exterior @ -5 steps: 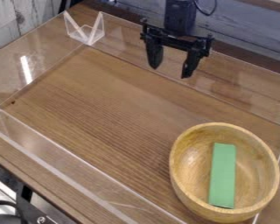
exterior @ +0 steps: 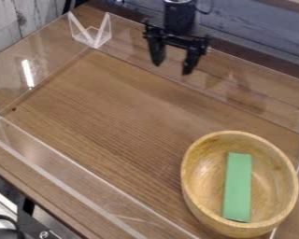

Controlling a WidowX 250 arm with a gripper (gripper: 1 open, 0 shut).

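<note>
A wooden bowl (exterior: pixel 197 182) sits at the lower right, with a green bar (exterior: pixel 237 187) lying inside it. The black gripper (exterior: pixel 175 60) is at the top middle, above the back of the wooden surface, far from the bowl. Its two fingers stand apart with nothing visible between them.
The wooden floor (exterior: pixel 108 121) of the tray is bare across its middle and left. A clear plastic piece (exterior: pixel 92 28) is at the back left corner. Tray walls bound the area, and dark cables show at the lower left edge.
The gripper has moved back and to the left, toward the far wall, and appears slightly smaller. The bowl and green bar have not moved.
</note>
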